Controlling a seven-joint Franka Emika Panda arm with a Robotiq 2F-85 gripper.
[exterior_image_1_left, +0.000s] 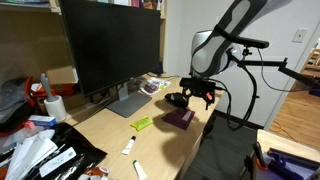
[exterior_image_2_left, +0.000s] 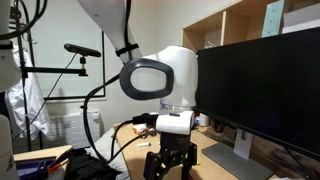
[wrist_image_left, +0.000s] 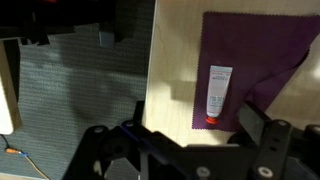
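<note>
In the wrist view, a dark purple cloth (wrist_image_left: 222, 42) lies on the wooden table. A small white tube (wrist_image_left: 218, 85) with a red cap rests on the cloth. My gripper is open, its dark fingers spread along the lower part of that view, and nothing shows held between them. From the first exterior view, the gripper (exterior_image_1_left: 202, 94) hangs over the far right of the table, just beyond the cloth (exterior_image_1_left: 180, 118); the tube cannot be made out there. The second exterior view has the gripper (exterior_image_2_left: 171, 158) pointing down in front of the monitor.
A black object (exterior_image_1_left: 177, 100) lies behind the cloth. Nearer are a yellow-green packet (exterior_image_1_left: 141, 124) and a white marker (exterior_image_1_left: 128, 146). The large monitor (exterior_image_1_left: 112, 45) stands along the back. Cluttered bags (exterior_image_1_left: 60, 150) fill the near left. The table ends at its right edge, with floor beyond.
</note>
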